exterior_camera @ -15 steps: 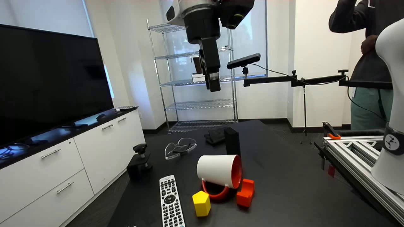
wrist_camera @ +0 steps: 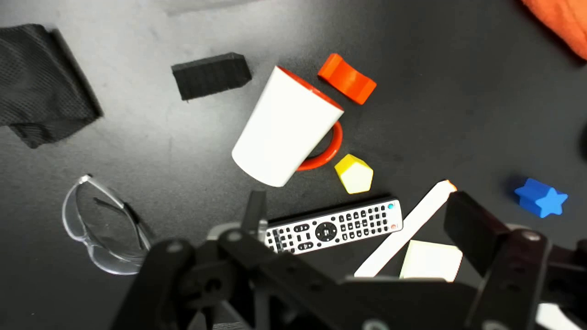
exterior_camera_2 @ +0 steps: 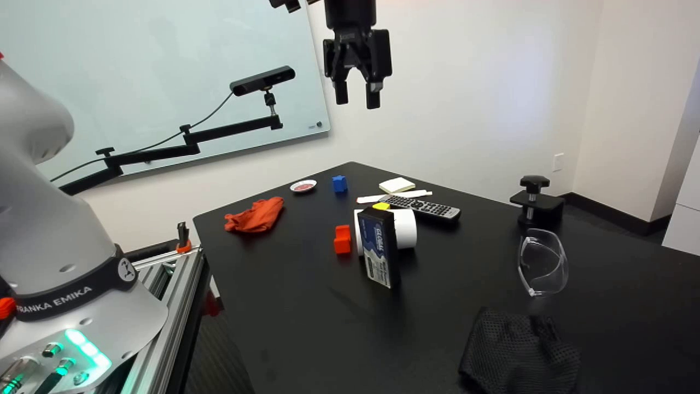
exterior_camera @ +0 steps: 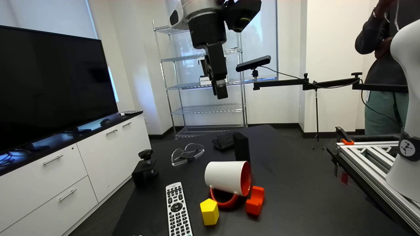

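High above the black table hangs my gripper (exterior_camera_2: 357, 98), open and with nothing between its fingers. Below it a white mug (wrist_camera: 286, 129) with a red inside and red handle lies on its side. An orange-red block (wrist_camera: 347, 79) sits near the mug's mouth, and a yellow pentagonal block (wrist_camera: 354, 173) is by the handle. The grey remote control (wrist_camera: 335, 225) lies flat close by. A black box (exterior_camera_2: 379, 247) with a blue label stands upright beside the mug. To one side are clear safety glasses (wrist_camera: 104, 231) and a black mesh pouch (wrist_camera: 44, 85).
A blue star block (exterior_camera_2: 339, 184), a small dish (exterior_camera_2: 303, 186), an orange cloth (exterior_camera_2: 256, 215), a pale notepad (exterior_camera_2: 397, 186) and a white strip (wrist_camera: 407, 228) lie at the far end. A black clamp (exterior_camera_2: 539, 200) grips the table edge. The near left table area is bare.
My gripper has come down slightly and shifted a little to the left in exterior view 1. Objects on the table have stayed put. The person at the right has lowered an arm.
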